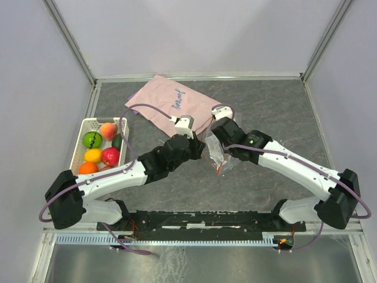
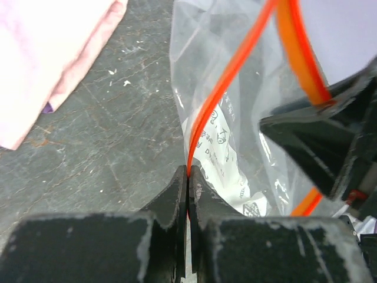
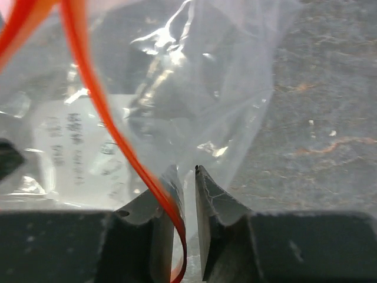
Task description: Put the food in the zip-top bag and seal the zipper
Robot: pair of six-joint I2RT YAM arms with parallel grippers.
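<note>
A clear zip top bag (image 1: 215,146) with an orange-red zipper rim hangs between my grippers at the middle of the table. In the left wrist view, my left gripper is shut on the orange rim (image 2: 203,115). My right gripper is partly open; the rim (image 3: 132,156) runs down along its left finger, with clear plastic beside it. Through the bag's wall a printed white label (image 3: 82,150) shows. The mouth stands spread in a loop, and I see no food inside. Toy-like food, including a peach (image 1: 108,131) and a red apple (image 1: 110,156), sits in the basket.
The white basket (image 1: 75,154) stands at the far left, beyond my left arm. A pink cloth (image 1: 162,100) with lettering lies flat behind the grippers. Bare grey table (image 1: 271,106) is free at the back right.
</note>
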